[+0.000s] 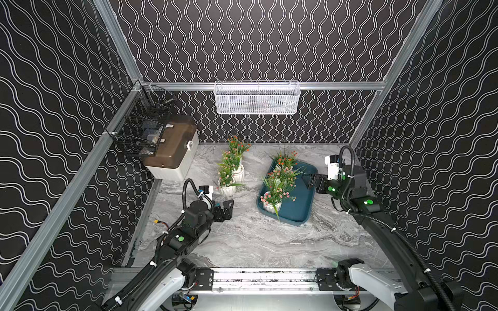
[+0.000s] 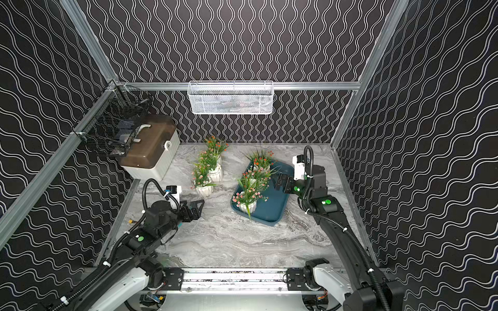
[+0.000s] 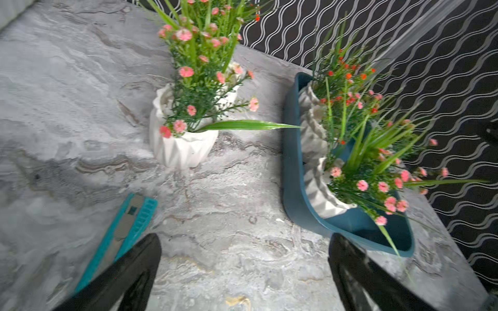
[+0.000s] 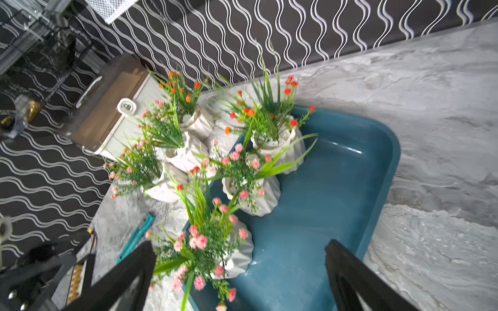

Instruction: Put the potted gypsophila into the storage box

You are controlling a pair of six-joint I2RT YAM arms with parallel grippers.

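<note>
A blue tray (image 1: 303, 204) holds several white-potted plants with pink and orange-red flowers (image 4: 259, 197). More potted plants (image 1: 228, 181) stand left of it on the marble surface; in the left wrist view one white pot (image 3: 181, 150) is close ahead. My left gripper is open and empty, above the surface left of the tray and short of that pot. My right gripper is open over the tray's right part, beside the plants, with nothing held.
A cream box with a brown lid (image 1: 173, 168) stands back left, below a black wire rack (image 1: 129, 119). A white mesh basket (image 1: 256, 98) hangs on the back wall. A teal cutter (image 3: 119, 233) lies near my left gripper. The front surface is clear.
</note>
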